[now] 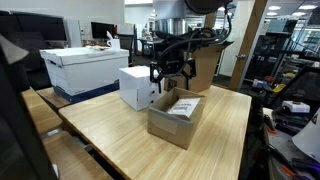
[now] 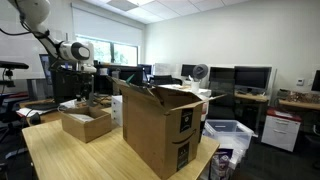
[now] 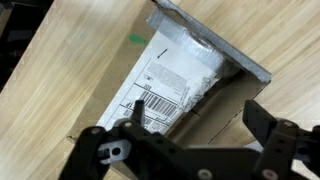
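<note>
A small open cardboard box (image 1: 168,128) stands on the wooden table. In the wrist view a white label (image 3: 160,85) with printed text and a barcode covers one of its flaps, and clear tape (image 3: 188,42) crosses the flap's end. Directly over the box hangs my gripper (image 1: 172,78), its fingers apart and nothing visible between them. What lies deep inside the box is mostly hidden by the flaps and by the gripper. From the other side, the same box (image 2: 87,128) shows at the left of the table.
A large cardboard box (image 2: 165,130) stands further along the table. White storage boxes (image 1: 80,70) and a smaller white box (image 1: 137,88) sit behind. Bare tabletop (image 1: 115,125) lies left of the small box.
</note>
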